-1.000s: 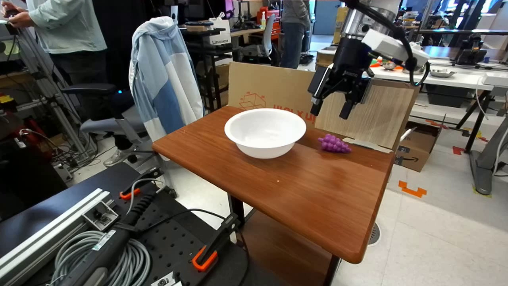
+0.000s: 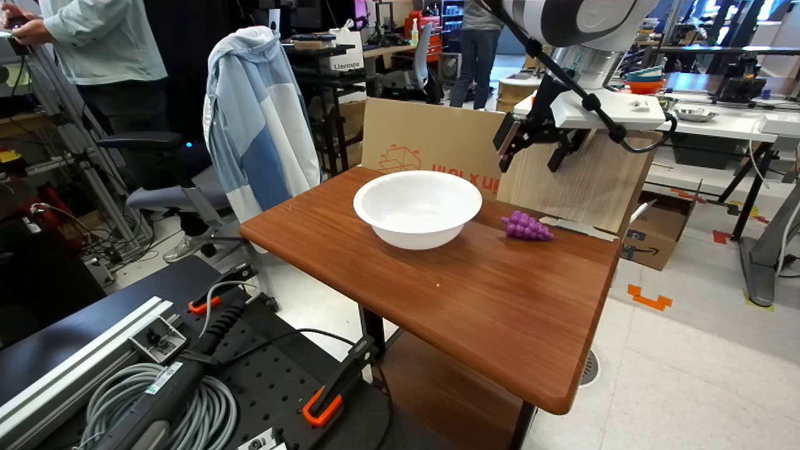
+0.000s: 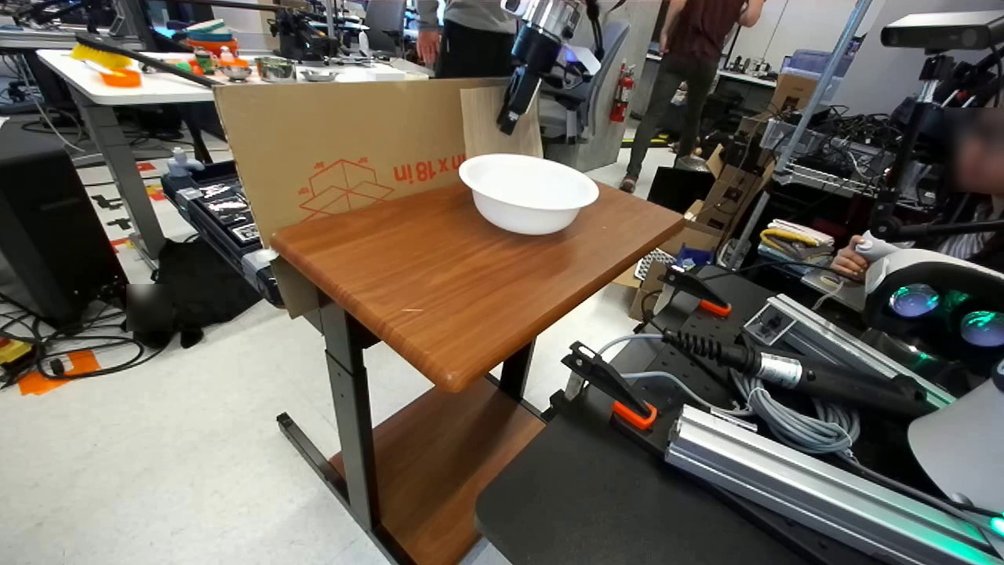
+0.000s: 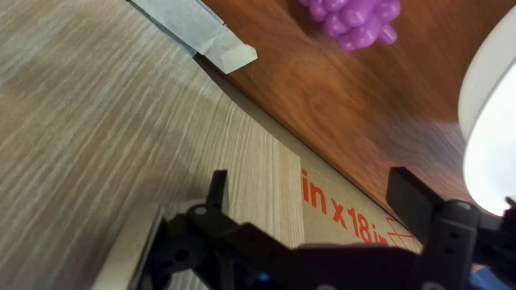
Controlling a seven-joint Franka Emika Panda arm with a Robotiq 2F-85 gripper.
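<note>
A bunch of purple grapes (image 2: pixel 527 225) lies on the brown table (image 2: pixel 480 300), close to its back edge. Left of it in exterior view 1 stands a white bowl (image 2: pixel 417 210), which looks empty from there. My gripper (image 2: pixel 529 164) is open above the back edge of the table, higher than both things and touching neither. Seen from the wrist, the grapes (image 4: pixel 355 19) are at the top and the bowl (image 4: pixel 488 125) is cut off at the right, with nothing between my spread fingers. The grapes do not show in exterior view 2.
A cardboard sheet (image 3: pixel 358 132) and a pale wood-grain panel (image 2: pixel 577 180) stand upright along the table's back edge, close behind the grapes. The front of the table is bare. A black bench (image 2: pixel 285 390) with clamps and cables stands nearby.
The arm's pose has altered: the wrist has tipped and my gripper has tilted with it, its fingers now slanting away from the camera. The bowl and grapes have stayed in place.
</note>
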